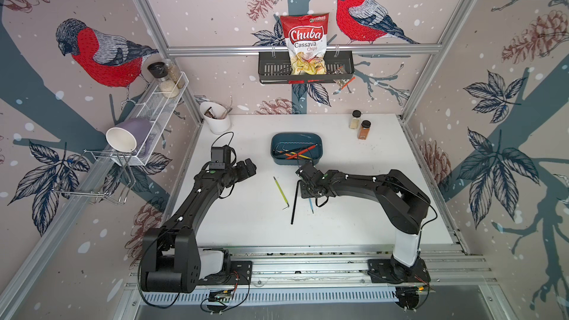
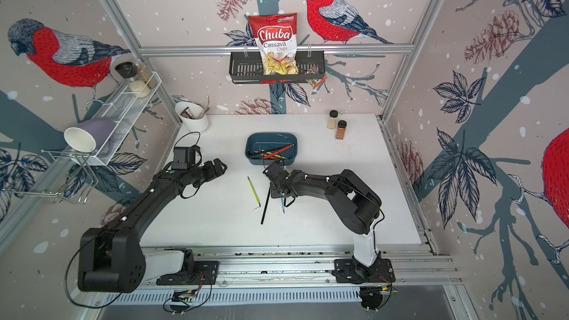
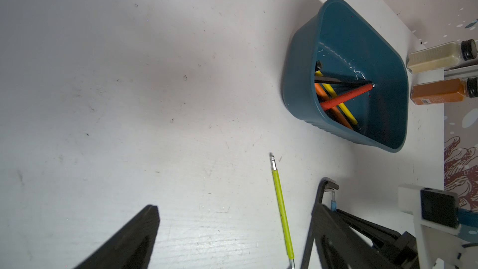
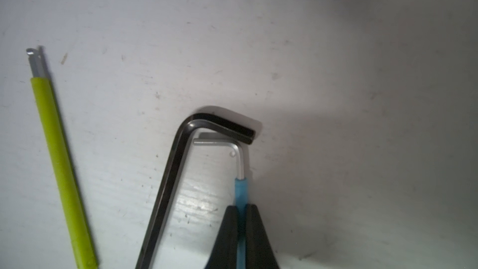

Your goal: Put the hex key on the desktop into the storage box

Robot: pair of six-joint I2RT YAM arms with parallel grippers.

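Three hex keys lie on the white desktop: yellow-green [image 1: 280, 190], black [image 1: 294, 204], blue-sleeved [image 4: 241, 187], the latter two with bent ends close together. My right gripper is over the blue one, dark fingertips either side of its sleeve; whether it grips is unclear. The teal storage box [image 1: 278, 157], holding several keys and tools, sits behind them. My left gripper [image 1: 249, 167] hangs over the desk's left part; in its wrist view the blurred fingertips are wide apart, open.
Two spice jars [image 1: 364, 130] stand at back right, a white holder [image 1: 216, 124] at back left. A hanging basket with chips is on the back wall, racks with a cup on the left. The front right desk is fairly clear.
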